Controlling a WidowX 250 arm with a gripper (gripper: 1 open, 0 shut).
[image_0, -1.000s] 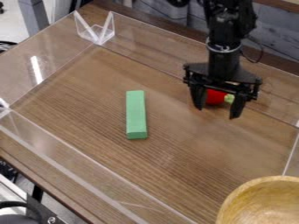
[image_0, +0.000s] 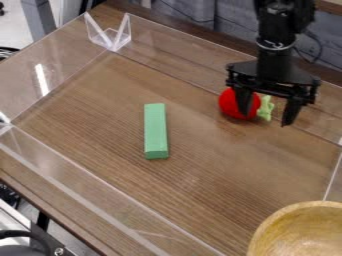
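The black gripper (image_0: 263, 100) is open at the back right, its fingers spread around and above a red round object (image_0: 237, 103) and a small pale green piece (image_0: 265, 112) just right of it. The red object is partly behind the left finger. A green bar (image_0: 155, 130) lies apart at the centre left of the wooden table.
A yellow bowl (image_0: 297, 236) sits at the front right corner. A clear plastic item (image_0: 110, 32) stands at the back left. The middle and left of the table (image_0: 80, 100) are largely clear.
The gripper has moved back and shifted right, uncovering more of the red object and the pale green piece.
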